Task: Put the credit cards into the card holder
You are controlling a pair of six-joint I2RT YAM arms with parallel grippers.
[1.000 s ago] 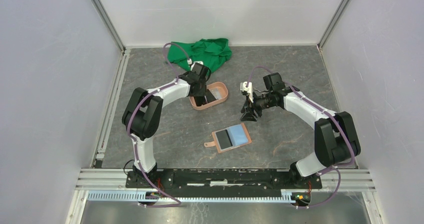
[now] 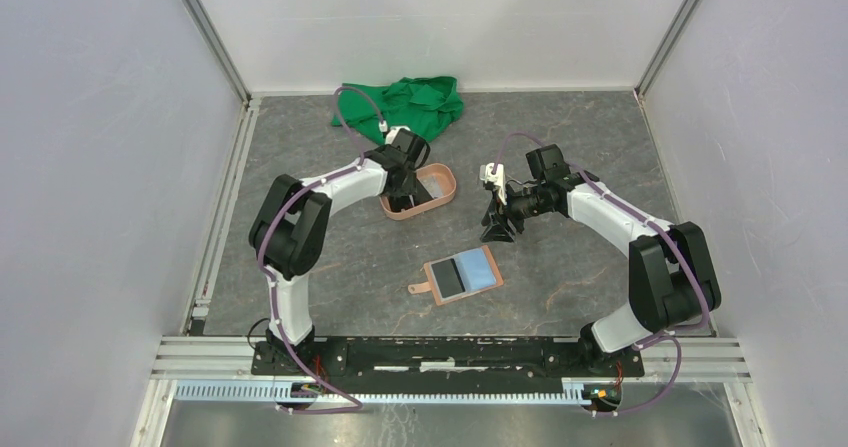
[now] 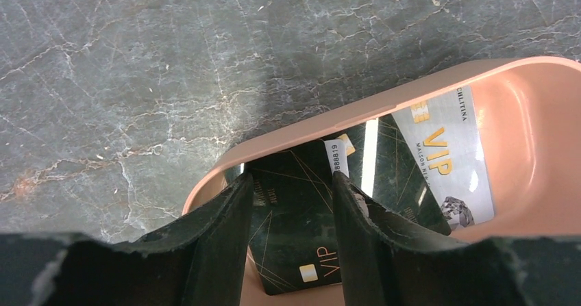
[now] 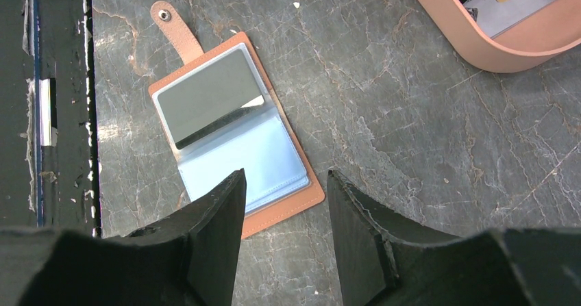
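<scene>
The pink bin holds black cards and one white card marked VIP. In the left wrist view my left gripper stands with its fingers apart over the leftmost black card; whether they touch it I cannot tell. Beside that lie another black card and the white card, overlapping. The open tan card holder, with a dark panel and a pale blue pocket, lies flat at the front. My right gripper is open and empty, held above the table near the holder.
A crumpled green cloth lies behind the bin. Bare grey table separates the bin from the holder. The raised bin rim runs close to my left fingers.
The left arm has shifted slightly to the right over the bin. The right arm, bin and card holder have stayed in place.
</scene>
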